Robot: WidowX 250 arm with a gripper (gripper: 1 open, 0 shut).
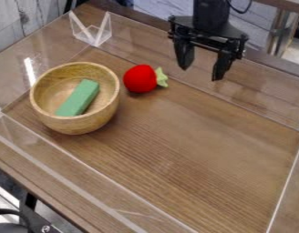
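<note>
A black gripper (203, 58) hangs at the top centre over the wooden table, its two fingers apart and pointing down, with nothing seen between them. Below and left of it lies a red round object with a green top (141, 79), like a plush vegetable. At the left stands a tan wooden bowl (106, 111) with a green block (77, 98) lying inside it.
A clear, angular plastic object (92, 30) stands at the back left. The middle and right of the table (201, 164) are bare. A dark cable shows at the bottom left corner.
</note>
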